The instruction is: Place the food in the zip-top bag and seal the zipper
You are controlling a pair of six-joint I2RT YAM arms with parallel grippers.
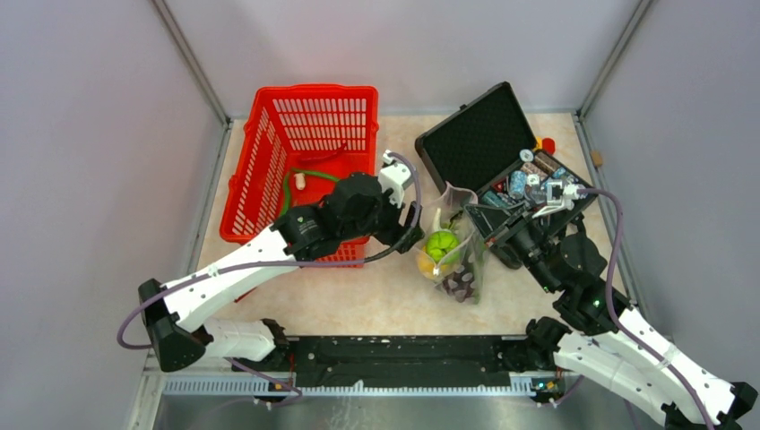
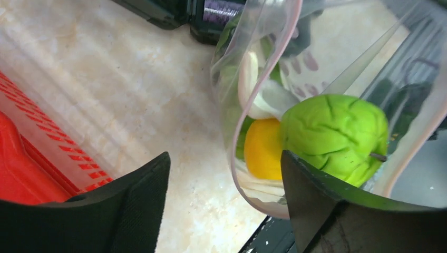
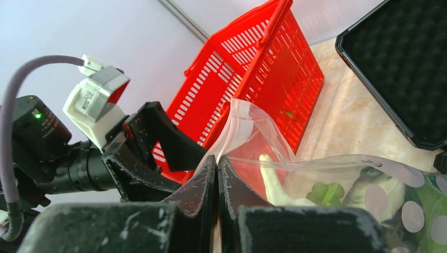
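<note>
The clear zip top bag [image 1: 468, 264] stands on the table with its mouth open. Inside, the left wrist view shows a green pepper-like vegetable [image 2: 334, 134], a yellow-orange item [image 2: 263, 149] and a pale, whitish piece [image 2: 269, 100]. My right gripper is shut, with the bag's upper edge pinched at its fingertips. Its arm reaches in from the right. At the bag's left side, my left gripper is open. One finger [image 2: 311, 195] overlaps the bag's mouth in view, the other is outside; I cannot tell whether either touches the film.
A red basket [image 1: 324, 92] stands at the left with a long green item [image 1: 287, 193] and others inside. Behind the bag lies an open black case [image 1: 479, 134] filled with small items. Bare table [image 1: 385, 305] shows in front.
</note>
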